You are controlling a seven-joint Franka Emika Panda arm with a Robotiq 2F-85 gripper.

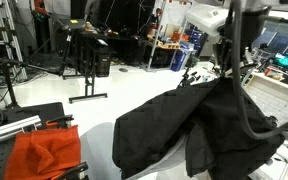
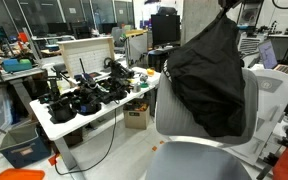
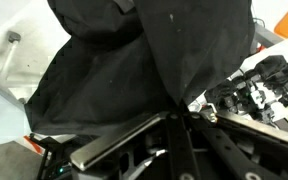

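Observation:
A black cloth hangs spread over the backrest of a grey chair. In exterior view 2 the cloth rises to a gathered peak at the top, where my gripper is. The wrist view shows folds of the cloth running together into my gripper, which is shut on them. The fingertips themselves are mostly covered. In exterior view 1 my gripper is above the cloth, with the arm coming in from the upper right.
A white table with several black devices stands beside the chair. An orange-red cloth lies at the left in exterior view 1. The grey chair seat is bare. Open floor shows between the chair and the equipment behind.

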